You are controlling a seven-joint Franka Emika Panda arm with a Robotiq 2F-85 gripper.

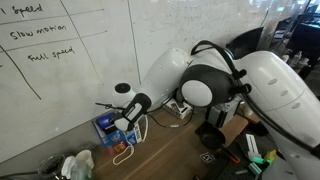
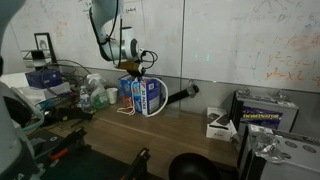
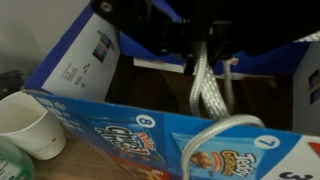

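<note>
A blue snack box (image 3: 120, 125) with an open top fills much of the wrist view, Chips Ahoy and Teddy Grahams pictured on its side. My gripper is over the opening, shut on a white braided cord (image 3: 208, 90). Part of the cord drops into the dark inside, and part runs out over the printed edge. From the second exterior view, the gripper (image 2: 134, 72) is just above the box (image 2: 151, 97) near the whiteboard wall. The fingertips are dark and partly hidden by the cord and shadow.
White cups (image 3: 32, 124) and a green bottle (image 3: 12, 160) stand close beside the box. A black pan (image 2: 190, 166) lies nearer the front. To the right are a small white carton (image 2: 220, 124) and larger dark boxes. Wooden tabletop between them has a black cylindrical object and loose cord on it.
</note>
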